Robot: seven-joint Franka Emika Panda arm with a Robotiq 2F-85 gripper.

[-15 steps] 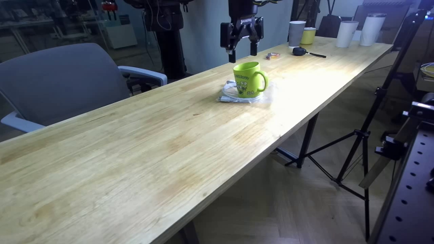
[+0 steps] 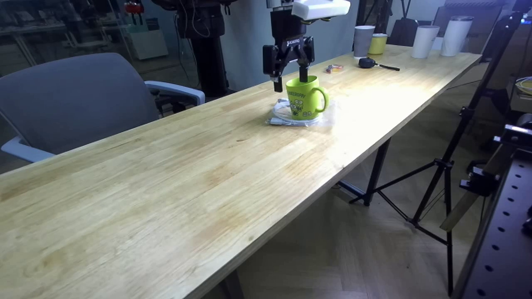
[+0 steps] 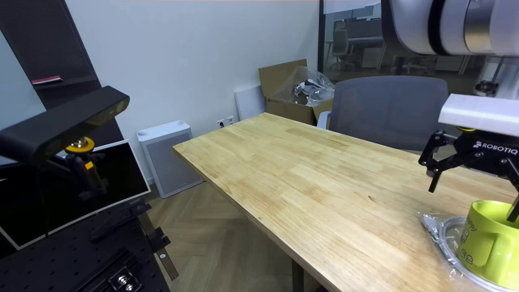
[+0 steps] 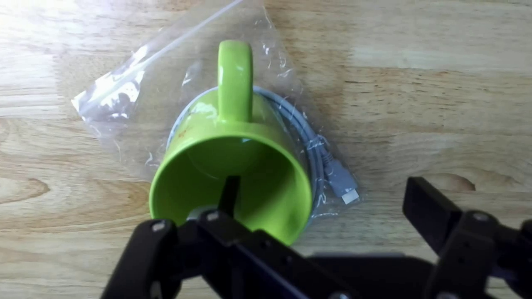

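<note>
A lime-green mug [image 2: 302, 99] with printed cartoon figures stands upright on a clear plastic bag [image 4: 124, 94] holding a coiled grey-white cable [image 4: 301, 124]. In the wrist view its handle [image 4: 235, 82] points toward the top of the picture. My gripper [image 2: 290, 82] is open over one side of the mug. One black finger [image 4: 230, 194] reaches down at the mug's mouth, its tip seemingly just inside the rim. The other finger [image 3: 434, 181] hangs outside, clear of the wall. Nothing is clasped between them.
Farther along the table [image 2: 164, 184] lie a small orange-and-clear item [image 2: 334, 68] and a black object with a strap [image 2: 367, 62]. A grey cup [image 2: 363, 42], a yellow mug [image 2: 378, 44] and white tumblers [image 2: 425, 42] stand at the far end. The near tabletop is bare.
My gripper has come down and slightly left in exterior view 1, from above the mug to its rim. It stays open, and the mug and bag have not moved.
</note>
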